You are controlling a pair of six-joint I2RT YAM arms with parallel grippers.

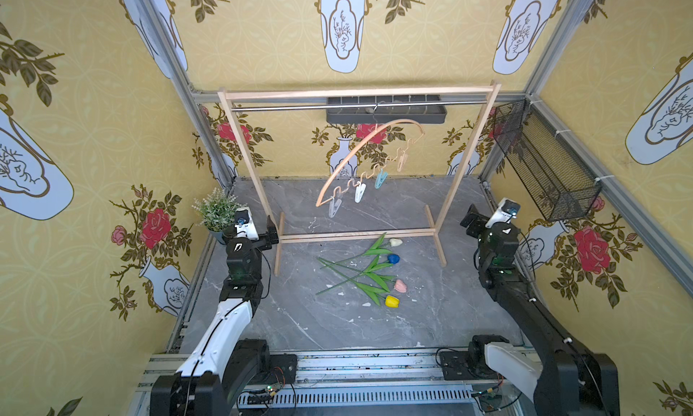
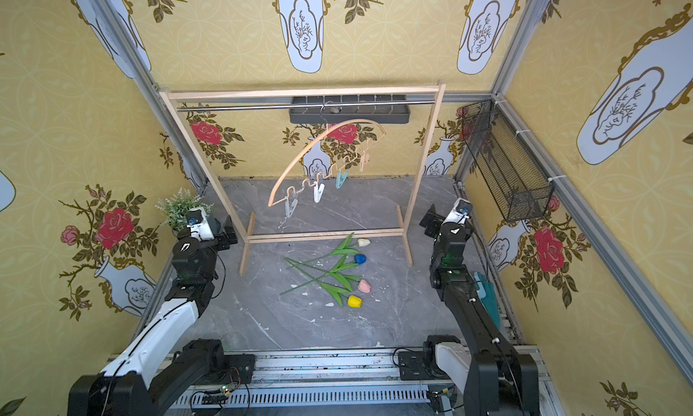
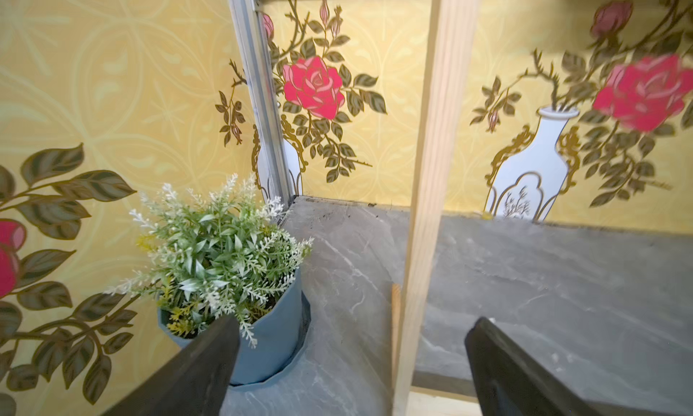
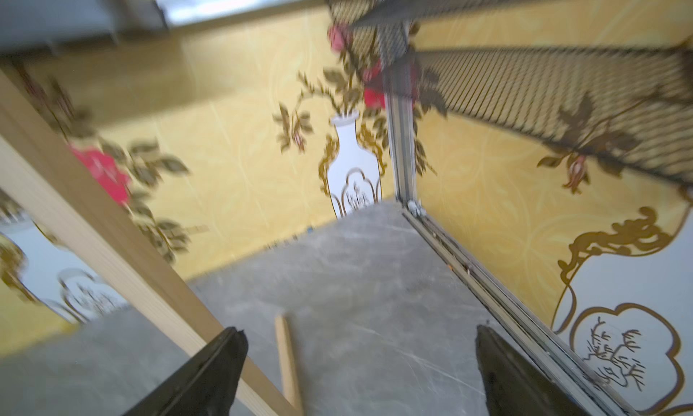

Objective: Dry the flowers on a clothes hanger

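On the grey floor lie several artificial tulips with green stems: a white tulip [image 1: 395, 242], a blue tulip [image 1: 393, 258], a pink tulip [image 1: 400, 286] and a yellow tulip [image 1: 392, 301]. Above them a wooden hanger [image 1: 345, 160] hangs slanted from the metal rod [image 1: 288, 108]. Its clips dangle in a row: grey [image 1: 335, 207], white [image 1: 360, 192], blue [image 1: 380, 178] and beige [image 1: 402, 161]. My left gripper is open and empty beside the rack's left post. Beyond the right post, my right gripper also stands open and empty. Both are well apart from the tulips.
The wooden rack [image 1: 242, 152] spans the middle, with a low crossbar [image 1: 357, 235] behind the tulips. A potted plant [image 3: 231, 286] stands close to the left gripper. A black mesh basket [image 1: 548, 163] juts from the right wall. Floor in front of the tulips is clear.
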